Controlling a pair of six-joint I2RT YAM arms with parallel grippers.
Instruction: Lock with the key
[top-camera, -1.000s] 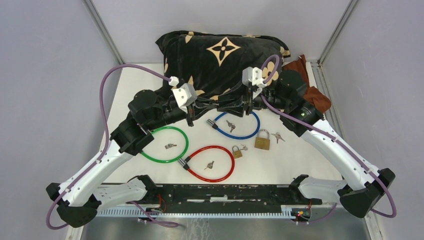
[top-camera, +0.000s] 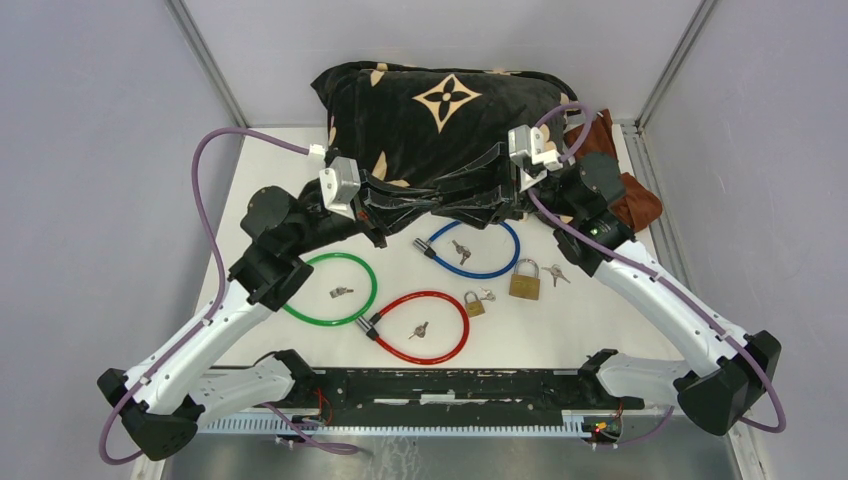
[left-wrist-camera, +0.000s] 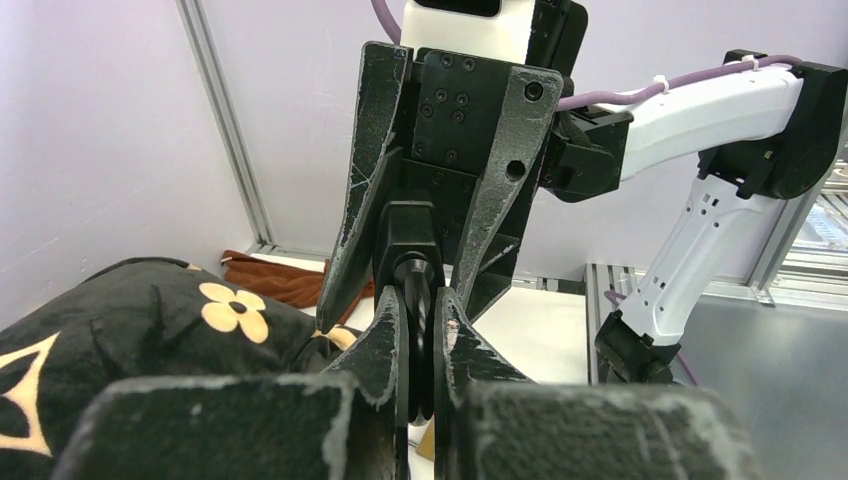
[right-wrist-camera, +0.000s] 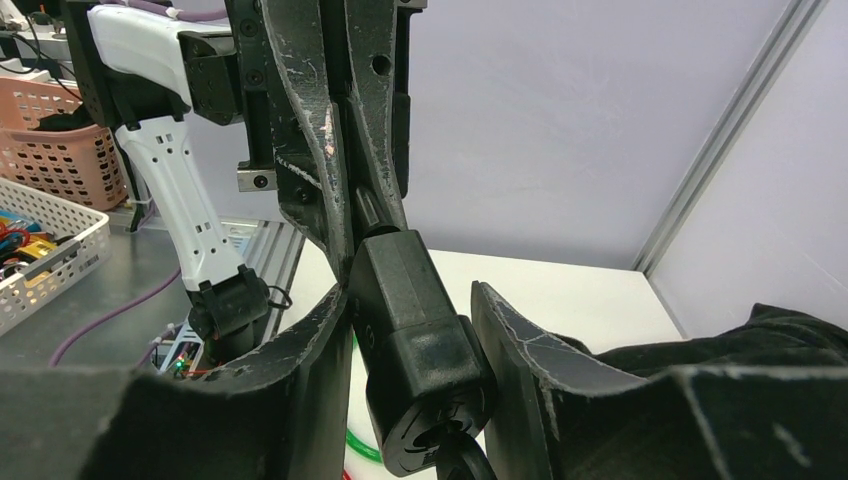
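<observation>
A black cable lock's body (right-wrist-camera: 415, 350) hangs in the air between my two arms. Its dark cable (left-wrist-camera: 418, 330) runs down through my left gripper, which is shut on the black lock. From the right wrist view, the left gripper pinches the slim part at the lock's far end. My right gripper is around the body, its fingers (left-wrist-camera: 508, 170) to either side. In the top view, both grippers meet above the table and hide the lock. Whether a key sits in it cannot be seen.
Below lie blue (top-camera: 515, 240), green (top-camera: 372, 280) and red cable locks (top-camera: 465, 325), a large padlock (top-camera: 525, 286), a small padlock (top-camera: 474, 308) and several keys. A black cushion (top-camera: 390, 110) fills the back. Brown cloth (top-camera: 632, 205) lies at the right.
The left wrist has shifted left and turned slightly. The right wrist has moved slightly right and toward the back. The locks and keys on the table stay put.
</observation>
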